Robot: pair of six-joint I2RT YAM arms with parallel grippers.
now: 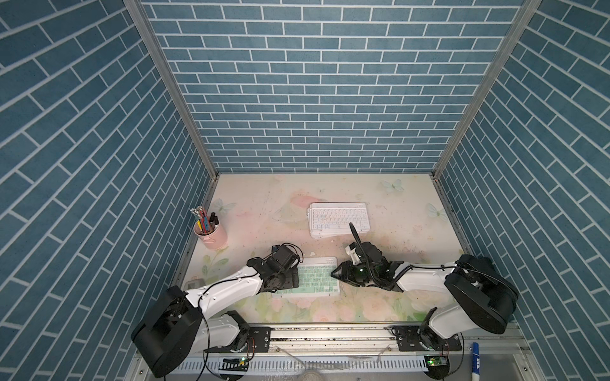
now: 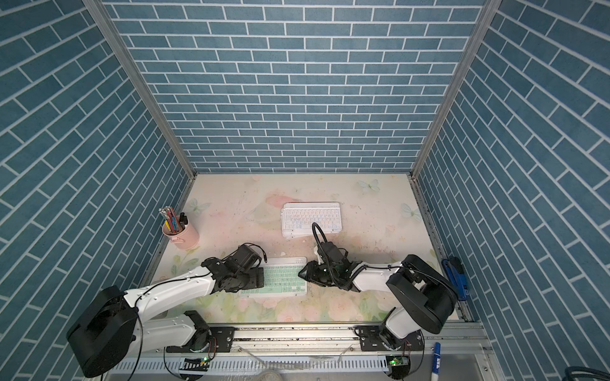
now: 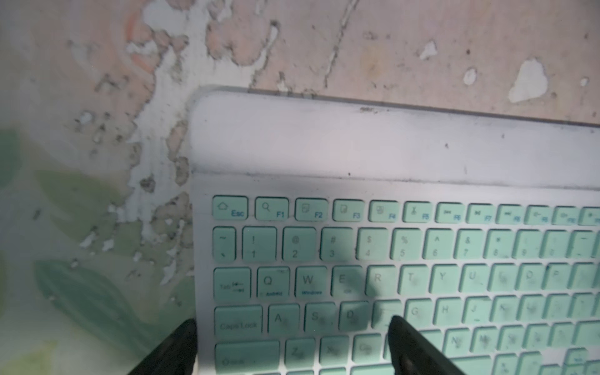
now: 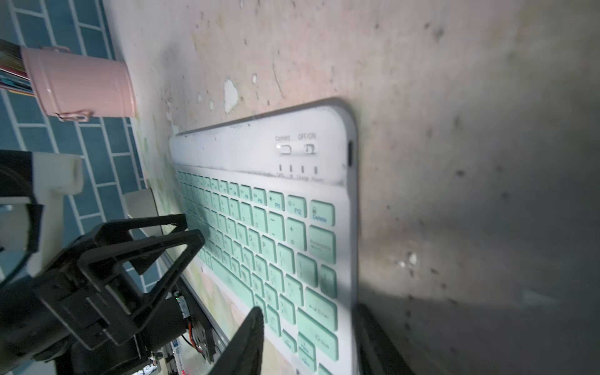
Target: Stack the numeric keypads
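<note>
A white keyboard with mint-green keys [image 1: 315, 277] lies flat at the front middle of the table. Over its left part is my left gripper, fingers parted, one finger [image 3: 172, 350] just off the left edge and the other above the keys. At the right end, my right gripper is open; one finger [image 4: 372, 343] is beside the keyboard's right edge, the other [image 4: 245, 343] over its lower corner. Whether either touches it is hard to tell. Behind, a white keyboard [image 1: 340, 219] with pale keys rests on another, slightly offset, whose edges show.
A pink cup [image 1: 213, 238] with pens and pencils stands at the left table edge. Blue tiled walls [image 1: 330, 95] close off the back and sides. Bare table lies on both sides of the white keyboards.
</note>
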